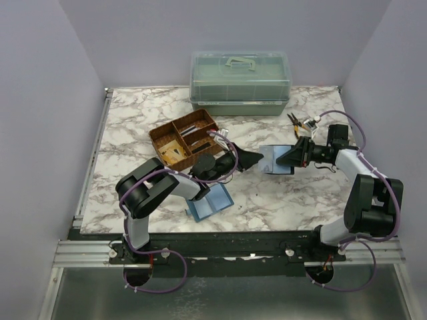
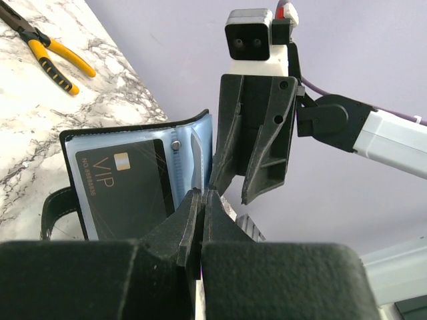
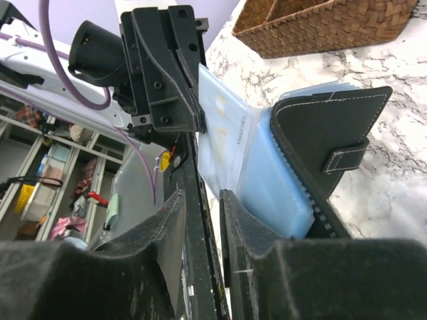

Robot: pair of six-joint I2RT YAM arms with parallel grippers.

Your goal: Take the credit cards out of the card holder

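Note:
The open card holder (image 1: 272, 162) is held up between my grippers, with translucent blue sleeves and a black cover (image 3: 320, 127); a black VIP card (image 2: 122, 189) shows in one sleeve. My left gripper is shut at the edge of the sleeves; in the right wrist view its tips (image 3: 198, 121) are on a translucent sleeve page. My right gripper has its fingers part open beside the blue sleeves, over the holder in the top view; whether anything is between them is unclear.
A partitioned woven basket (image 1: 163, 133) sits at the left, a blue item (image 1: 213, 203) below it. A lidded green box (image 1: 240, 100) stands at the back, yellow pliers (image 1: 297, 125) at the back right. The marble table is clear at the far left.

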